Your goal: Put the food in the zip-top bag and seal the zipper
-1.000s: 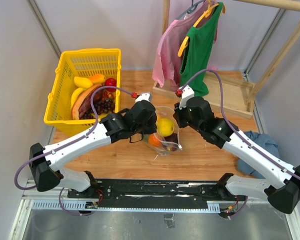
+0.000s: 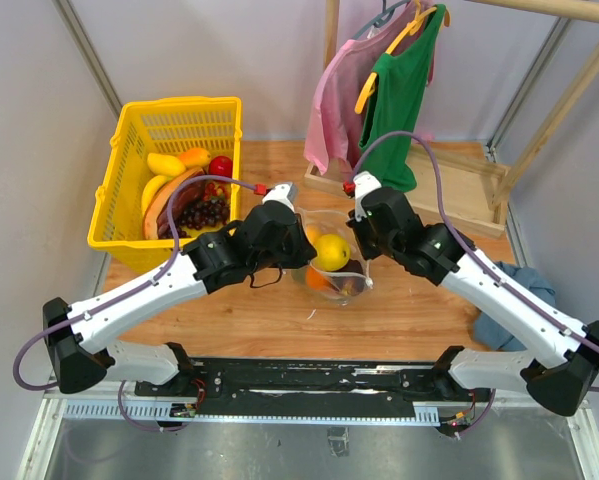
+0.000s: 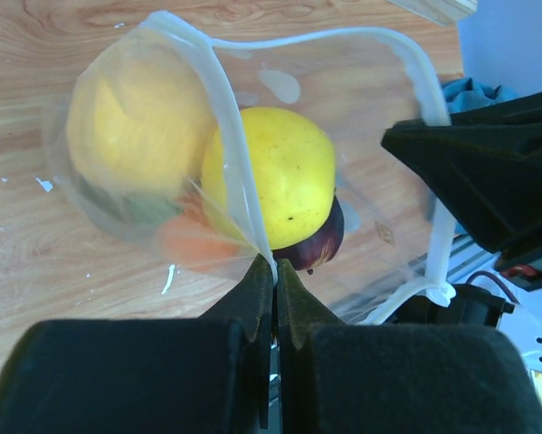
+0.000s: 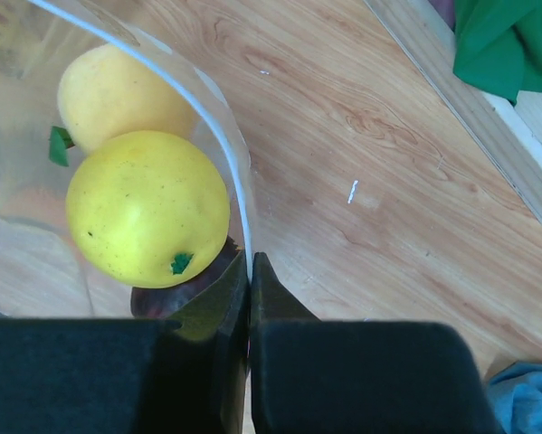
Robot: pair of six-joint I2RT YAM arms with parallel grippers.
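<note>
The clear zip top bag (image 3: 379, 68) stands on the wooden table with its mouth wide. Inside it lie a yellow fruit (image 2: 331, 252), an orange one (image 2: 318, 278), a pale peach-coloured one (image 4: 117, 95) and a dark purple one (image 3: 318, 240). My left gripper is shut on one side of the bag's rim. Opposite it, my right gripper is shut on the other side of the rim. The blue-white zip edge runs into both sets of fingertips. Most of both grippers' fingers are hidden in the top view.
At the left stands a yellow basket (image 2: 106, 215) with bananas, grapes and other food. A wooden clothes rack (image 2: 459, 190) with pink and green garments (image 2: 404, 100) occupies the back right. Blue cloth (image 2: 516, 305) lies at the right. The table's front is clear.
My left gripper has shifted slightly left and the right gripper a little to the left too. The bag's mouth has spread wider, its front corner moving to the right.
</note>
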